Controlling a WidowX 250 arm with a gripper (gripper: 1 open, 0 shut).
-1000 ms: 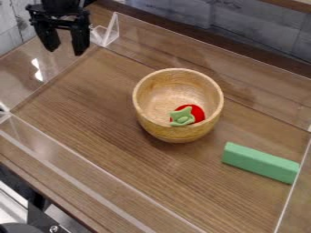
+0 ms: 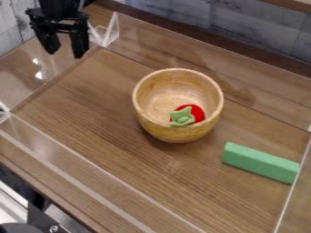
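Note:
My gripper [image 2: 61,41], dark, is at the top left over the wooden table, apart from the objects; whether it is open or shut is unclear. A tan bowl [image 2: 158,91] sits right of centre, holding a red round object [image 2: 194,112] and a light green piece [image 2: 180,119]. A green bar [image 2: 260,161] lies at the lower right.
The wooden table [image 2: 109,173] has broad free room in the middle left and along the bottom. A transparent item stands at the top left beside the gripper, too unclear to identify.
My gripper has shifted slightly toward the front; the bowl, its contents and the green bar are unchanged.

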